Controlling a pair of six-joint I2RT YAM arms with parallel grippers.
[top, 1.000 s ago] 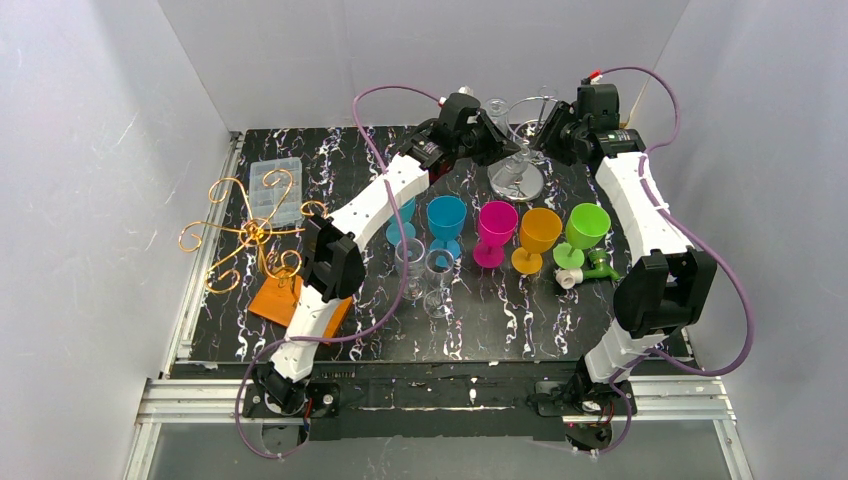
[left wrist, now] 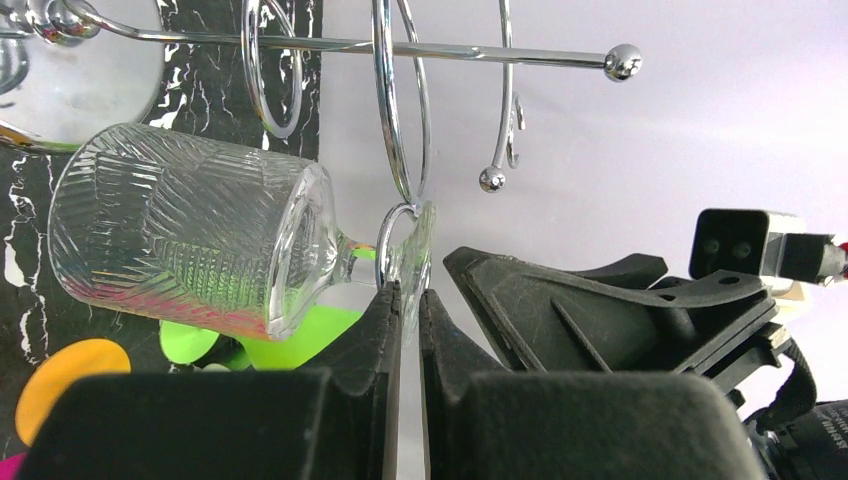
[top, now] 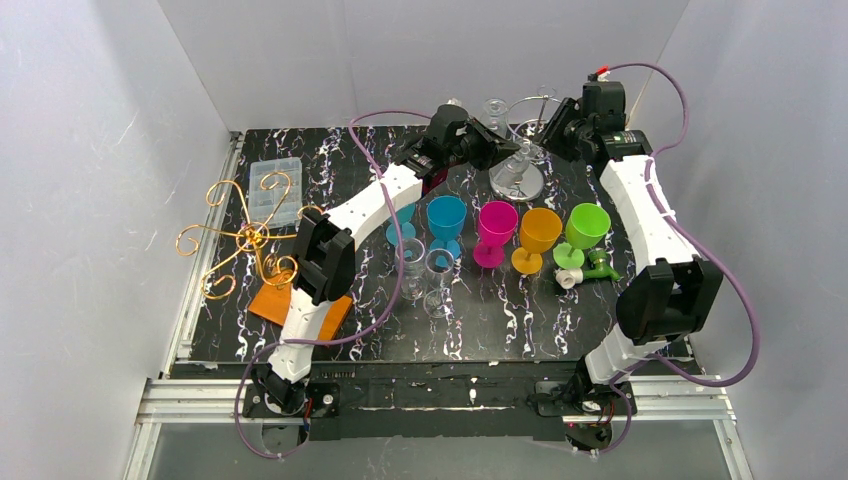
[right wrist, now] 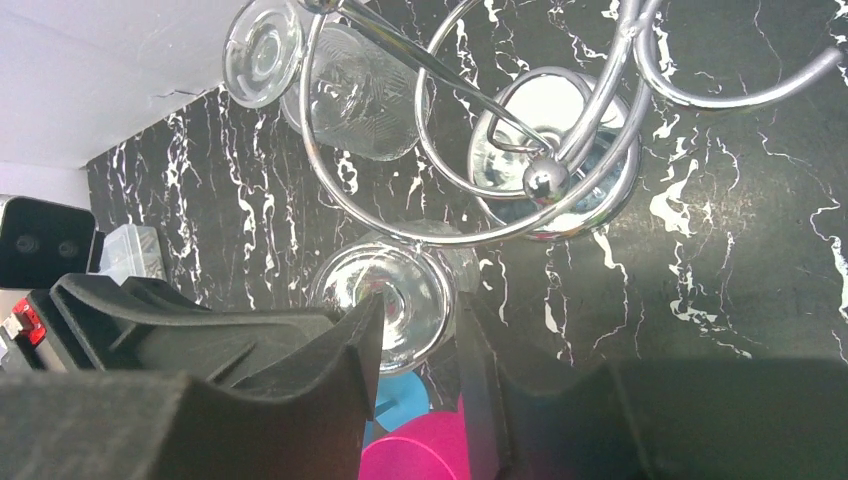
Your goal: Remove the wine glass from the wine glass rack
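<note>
The silver rack [top: 519,184] stands at the back right. In the left wrist view a clear patterned wine glass [left wrist: 180,230] hangs sideways by its foot at a hoop of the rack [left wrist: 390,110]; my left gripper is shut on that foot. My right gripper is part open over the glass, seen from above in the right wrist view, near the rack's lower hoop; whether it touches the glass I cannot tell. A second clear glass [right wrist: 355,95] hangs at the rack's far side.
Coloured goblets, among them pink [top: 497,225], orange [top: 540,231] and green [top: 587,225], stand in front of the rack, with two clear flutes nearer the front edge. A gold rack [top: 250,237] is at the left. The front middle of the table is fairly clear.
The left arm has shifted slightly, its gripper still at the rack. The right arm has moved slightly outward to the right.
</note>
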